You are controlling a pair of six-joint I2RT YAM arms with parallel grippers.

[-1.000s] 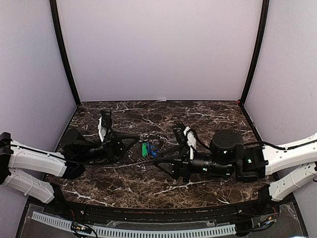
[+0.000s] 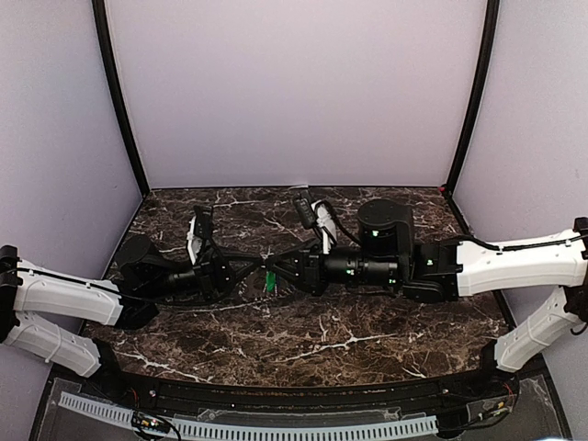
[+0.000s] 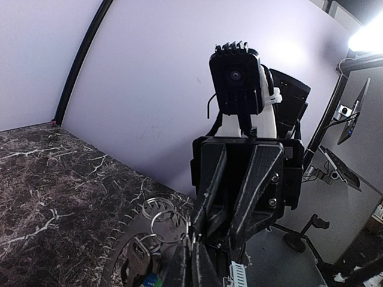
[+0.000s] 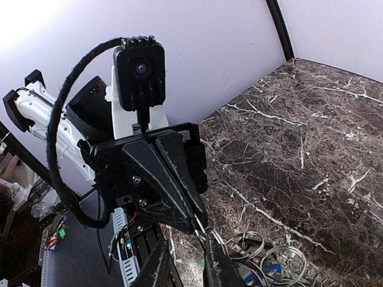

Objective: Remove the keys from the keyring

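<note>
Thin metal rings of the keyring (image 3: 170, 226) reach up to the tips of my left gripper, which is shut on a ring. In the right wrist view, the left fingers (image 4: 173, 160) are together, with a silver bit at their tips. Below the rings hangs a metal piece (image 3: 139, 260). In the top view, the green key (image 2: 270, 279) shows under the meeting grippers. My right gripper stands part open right at the left fingertips. Whether a ring lies between its fingers is hard to tell. The blue key (image 4: 274, 268) is mostly hidden.
Around the keys runs a coiled cord (image 3: 106, 250). The dark marble table (image 2: 367, 342) is otherwise clear, with pale walls (image 2: 303, 92) behind and at the sides. Both arms nearly touch at the fingertips, leaving little room between them.
My right gripper has moved left and a little away from the front edge, up to the left fingertips, covering the blue key in the top view. The left arm has stayed put.
</note>
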